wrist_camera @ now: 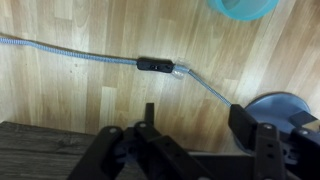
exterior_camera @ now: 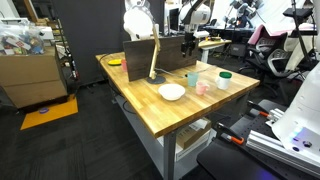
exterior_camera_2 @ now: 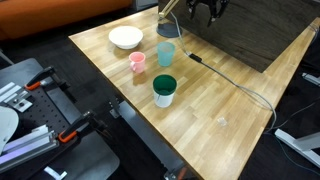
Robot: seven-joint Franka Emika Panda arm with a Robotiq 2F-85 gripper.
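In the wrist view, the fingers of my gripper stand apart, with only bare tabletop and a stretch of grey cord showing between them. The cord (wrist_camera: 75, 55) has a black inline switch (wrist_camera: 155, 65) and runs toward the round grey lamp base (wrist_camera: 285, 106), partly covered by one finger. A teal cup (wrist_camera: 243, 6) is cut off at the top edge. Exterior view 2 shows a white bowl (exterior_camera_2: 126, 38), a pink cup (exterior_camera_2: 137, 63), the teal cup (exterior_camera_2: 164, 53) and a white mug with a green inside (exterior_camera_2: 164, 92), all apart from one another.
A dark upright board (exterior_camera: 178, 52) borders the back of the wooden table (exterior_camera: 150, 110). The lamp base (exterior_camera_2: 170, 30) stands near that board. From it the cord (exterior_camera_2: 235, 82) trails across the right part of the table. Clear wood (exterior_camera_2: 205, 125) lies right of the mug.
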